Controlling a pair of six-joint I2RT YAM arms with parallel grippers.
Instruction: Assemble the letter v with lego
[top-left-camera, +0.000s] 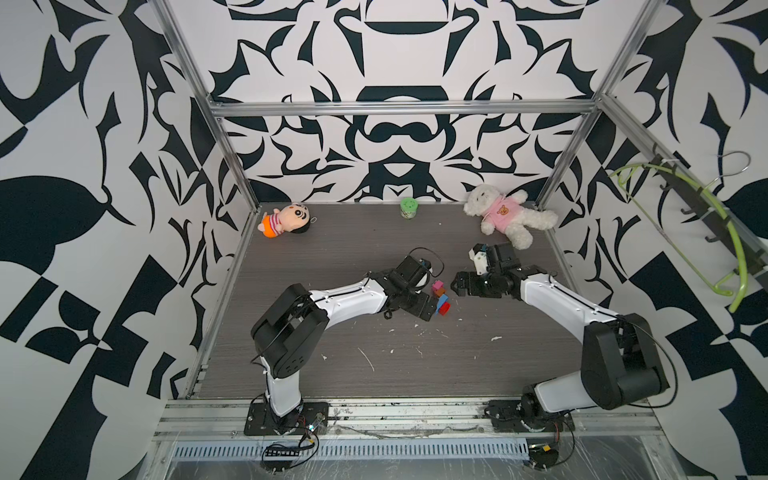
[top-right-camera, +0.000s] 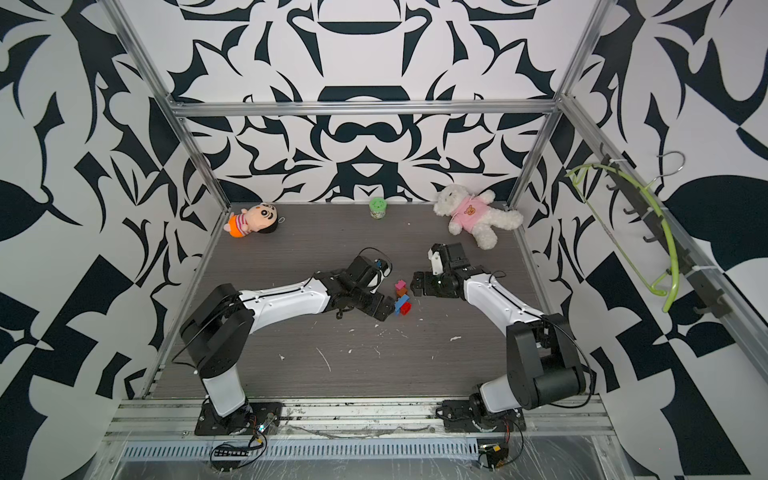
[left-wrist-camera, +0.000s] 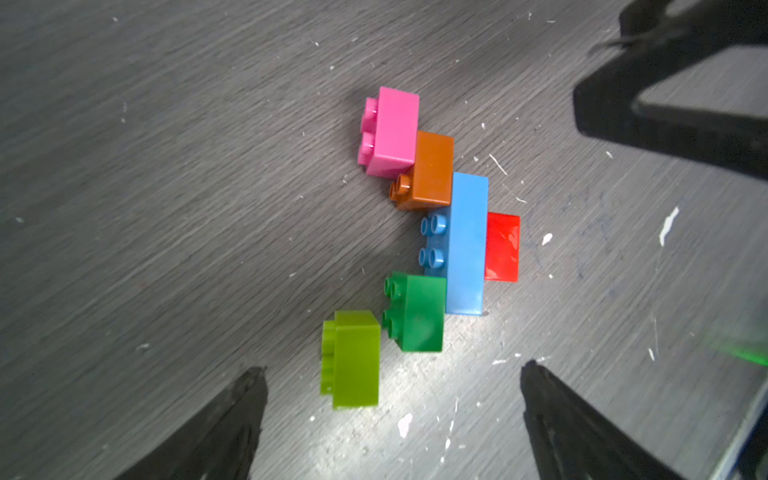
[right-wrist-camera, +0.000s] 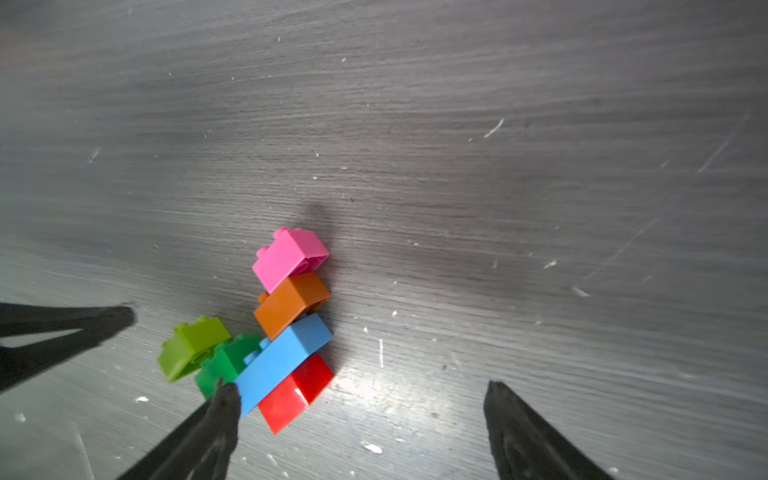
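Lego bricks lie in a cluster at the table's centre: pink (left-wrist-camera: 396, 132), orange (left-wrist-camera: 433, 168), blue (left-wrist-camera: 465, 244), red (left-wrist-camera: 502, 248) and green (left-wrist-camera: 422, 312) joined together, and lime (left-wrist-camera: 356, 360) loose. My left gripper hangs open over the cluster's near-left side, the lime brick between its fingertips in the left wrist view but no hold visible. My right gripper is just right of the bricks, fingers apart, nothing held; the blue and red bricks show by its left finger.
A plush doll (top-left-camera: 285, 221) lies at the back left, a green cup (top-left-camera: 408, 208) at the back middle, a white teddy bear (top-left-camera: 502, 212) at the back right. The table (top-left-camera: 352, 368) is clear in front and beside the arms.
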